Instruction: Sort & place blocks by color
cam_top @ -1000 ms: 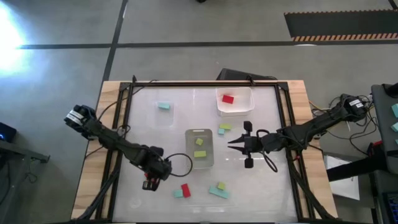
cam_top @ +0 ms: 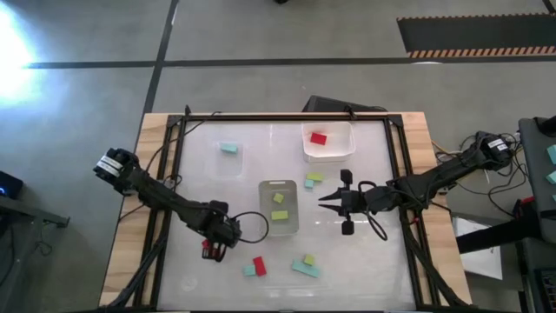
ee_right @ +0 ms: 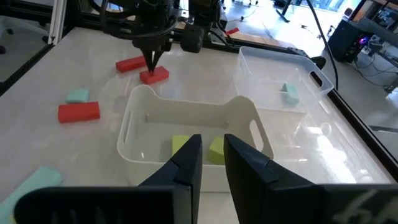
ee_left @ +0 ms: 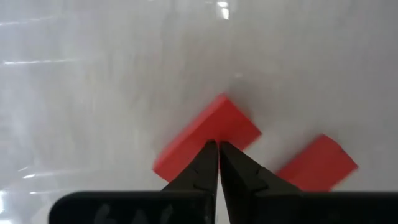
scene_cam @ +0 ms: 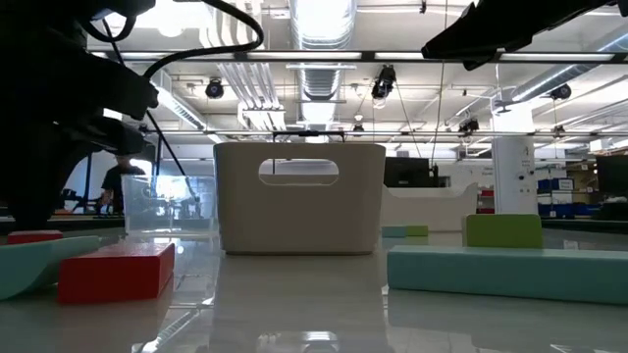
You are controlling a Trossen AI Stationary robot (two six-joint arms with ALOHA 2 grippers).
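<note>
In the left wrist view my left gripper is shut, its fingertips together over a red block (ee_left: 205,134) with nothing between them. A second red block (ee_left: 320,163) lies close by. Another red block (cam_top: 259,266) touches a teal one (cam_top: 249,269) on the table. My right gripper hangs open and empty. The grey bin (cam_top: 292,204) holds green blocks (cam_top: 278,215). A red block (cam_top: 319,139) is in the white bin (cam_top: 351,148), and a teal block (cam_top: 228,148) is in the clear bin (cam_top: 228,169).
By the front edge a long teal block (cam_top: 306,269) lies with a green block (cam_top: 308,259) beside it. Between the grey and white bins sit a green block (cam_top: 314,176) and a small teal block (cam_top: 308,183). The table's right front is clear.
The left gripper has shifted slightly right and towards the back, and red now shows beside it. The right arm and the bins have stayed put.
</note>
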